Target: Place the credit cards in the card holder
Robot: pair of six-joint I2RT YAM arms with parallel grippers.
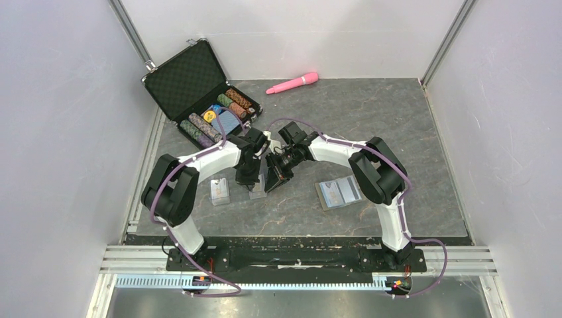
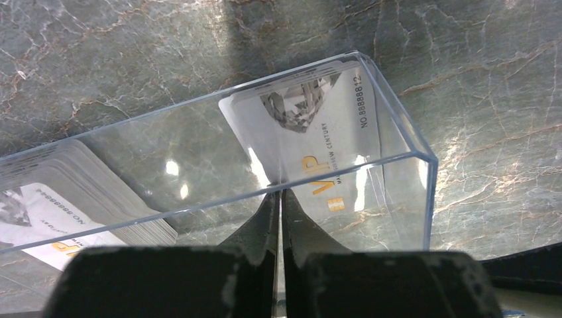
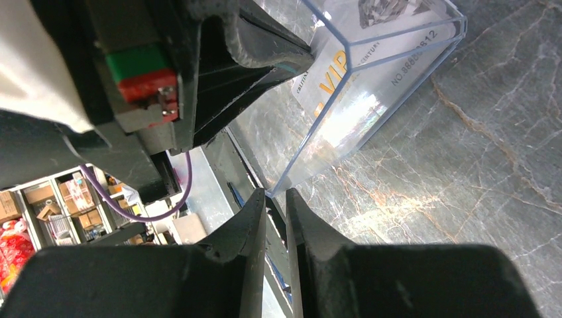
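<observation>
A clear box-shaped card holder (image 2: pixel 397 159) with white VIP cards (image 2: pixel 311 126) at one end stands between my two grippers; the top view shows it partly hidden beneath them (image 1: pixel 258 194). My left gripper is shut, its tips over the holder beside those cards, with nothing showing between them. Whether they touch a card, I cannot tell. At a lower corner of the clear holder (image 3: pixel 371 126), my right gripper is shut on its thin edge. Another card stack (image 2: pixel 73 199) shows at the left of the left wrist view.
Left of the grippers stands a clear box with white cards (image 1: pixel 219 191). A flat case (image 1: pixel 339 193) lies to the right. The open poker-chip case (image 1: pixel 185 83) and a pink wand (image 1: pixel 293 83) occupy the back. The back right of the table is free.
</observation>
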